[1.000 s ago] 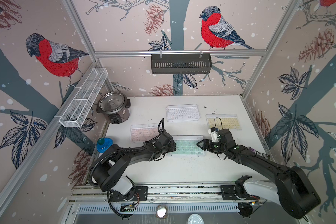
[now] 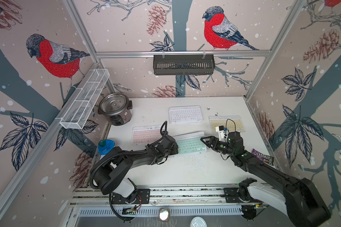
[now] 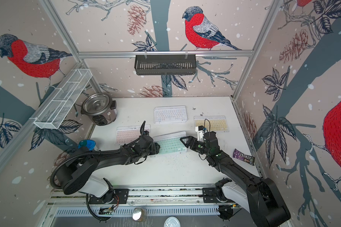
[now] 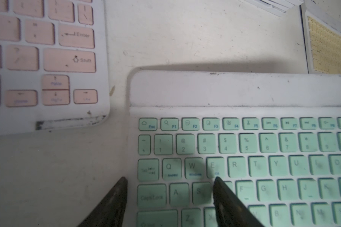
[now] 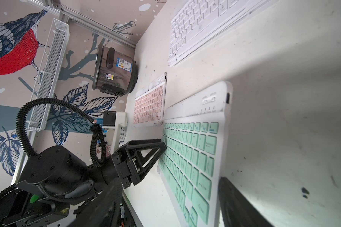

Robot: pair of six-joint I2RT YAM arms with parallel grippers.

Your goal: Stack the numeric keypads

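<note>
The green-keyed keyboard (image 2: 191,144) lies between my two grippers at the middle of the table, turned so its right end sits farther back. In the right wrist view its right end looks raised and tilted, casting a shadow. My left gripper stands open at its left end, one finger beyond the edge and one over the keys. My right gripper is open around the right end, with one finger close to its edge; contact cannot be told. The pink (image 2: 145,135), white (image 2: 185,114) and yellow (image 2: 227,123) keyboards lie separately around it.
A cooker (image 2: 115,109) stands at the back left, with a blue bowl (image 2: 106,146) nearer me. A purple wrapper (image 3: 243,156) lies by the right edge. The front of the table is clear.
The green keyboard's right end has lifted and swung back, tilting the board. My right gripper has moved slightly back with it. The left arm has hardly moved.
</note>
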